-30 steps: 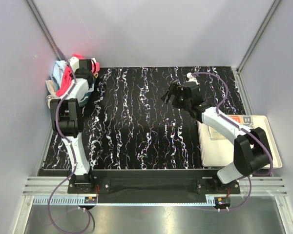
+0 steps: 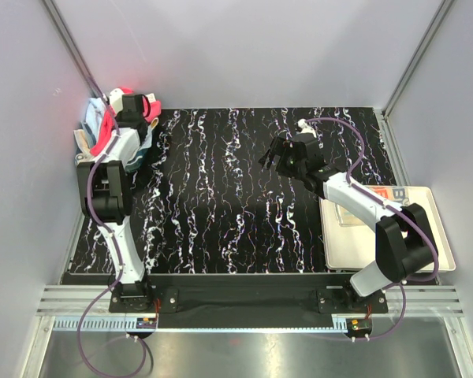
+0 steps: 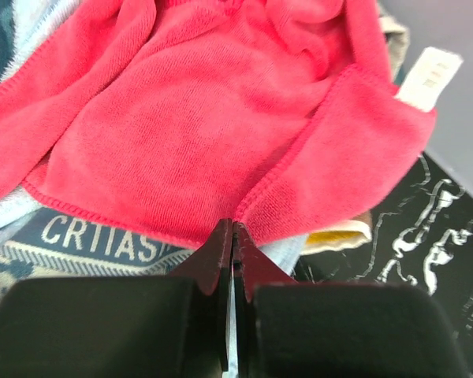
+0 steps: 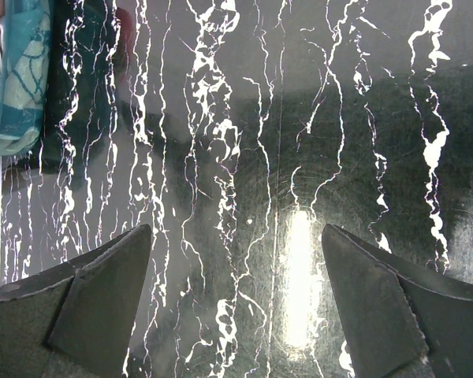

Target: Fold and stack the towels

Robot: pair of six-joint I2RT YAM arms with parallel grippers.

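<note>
A heap of towels fills the far-left corner in the top view, with a red towel (image 2: 105, 134) among pale blue ones (image 2: 92, 116). My left gripper is shut, its tips against the lower edge of the red towel (image 3: 189, 118); whether any thin cloth is between them cannot be seen. Under it lies a blue lettered towel (image 3: 94, 240). My right gripper (image 2: 273, 155) stands open above the bare table, right of centre. Between its fingers only the dark tabletop shows. A teal patterned towel (image 4: 25, 75) is at the left edge of the right wrist view.
The black, white-veined table (image 2: 213, 189) is clear through its middle. At the right is a white tray (image 2: 347, 248) holding a clear box (image 2: 349, 216), partly under the right arm. Grey walls close in the back and sides, near the towel heap.
The left gripper has shifted very slightly left over the heap. The right arm has moved a touch to the left. The towels look nearly unchanged.
</note>
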